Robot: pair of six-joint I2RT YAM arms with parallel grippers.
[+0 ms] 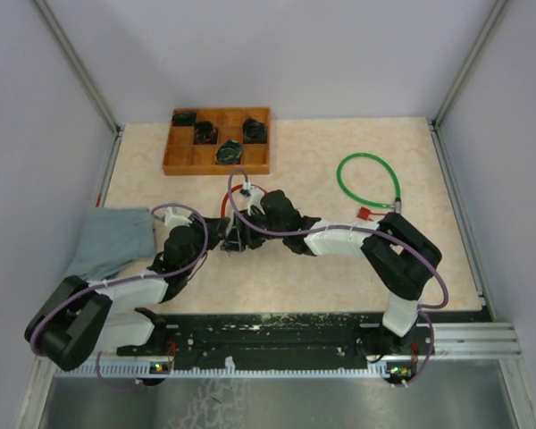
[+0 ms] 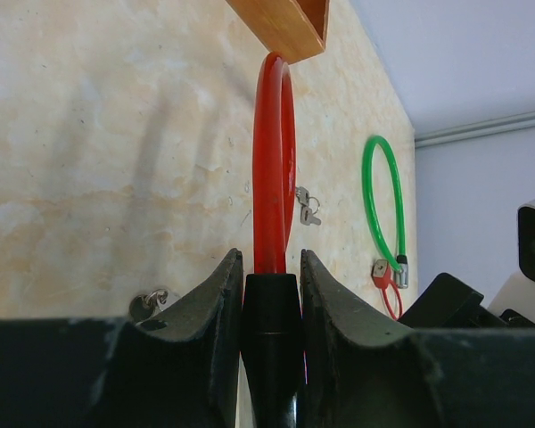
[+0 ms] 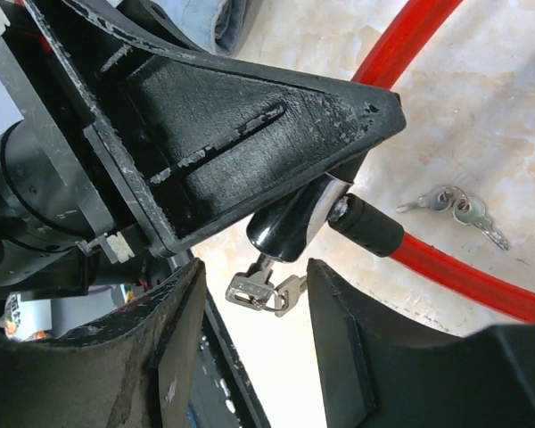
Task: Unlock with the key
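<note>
My left gripper is shut on the red U-lock (image 2: pixel 270 160) at its black end, lifted over the table. In the right wrist view a key (image 3: pixel 250 290) sits in the lock's cylinder (image 3: pixel 290 223), with a second key dangling from it. My right gripper is open around these keys, its fingertips just short of them; whether it touches is unclear. A spare pair of keys (image 3: pixel 471 212) lies on the table.
A wooden divided box (image 1: pixel 188 161) stands at the back. A green lock (image 1: pixel 366 200) with a red padlock (image 1: pixel 364 213) lies at the right, a grey cloth (image 1: pixel 107 239) at the left.
</note>
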